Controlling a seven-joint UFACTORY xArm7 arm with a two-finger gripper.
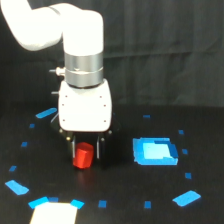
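A small red block point(83, 156) is at the left of the dark table in the camera view. My gripper point(85, 154) points straight down over it, its dark fingers reaching to about the block's height. The block shows below the white hand, between or just in front of the fingers. Against the dark background the fingertips are hard to make out, so whether they touch the block, or how wide they stand, I cannot tell.
To the right lies a blue-edged square point(155, 152) with a pale blue and white middle. Blue tape marks point(186, 198) are scattered over the black table. A pale object point(54, 213) sits at the front left edge. Between block and square the table is mostly clear.
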